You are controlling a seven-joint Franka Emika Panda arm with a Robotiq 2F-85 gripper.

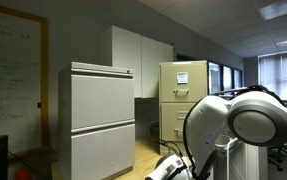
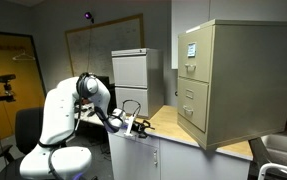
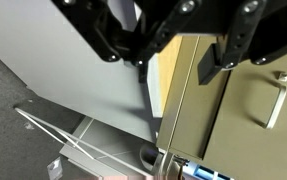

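Note:
My gripper is open in the wrist view, with nothing between its dark fingers. In exterior view 2 the gripper [image 2: 138,127] hangs low near the front edge of the wooden counter [image 2: 173,127]. It is mostly cut off by the bottom edge in exterior view 1, under the arm [image 1: 218,120]. A beige two-drawer filing cabinet [image 1: 183,113] stands on the counter; its handle [image 3: 275,106] shows at the right of the wrist view. The white-grey two-drawer cabinet [image 1: 103,110] is farther left. Both cabinets' drawers look closed.
In the wrist view a pale grey panel [image 3: 68,65] fills the left, above dark carpet [image 3: 8,150]. White wall cupboards [image 1: 140,60] hang behind. A white wire rack [image 2: 283,155] stands at the right in exterior view 2. Counter between the cabinets is bare.

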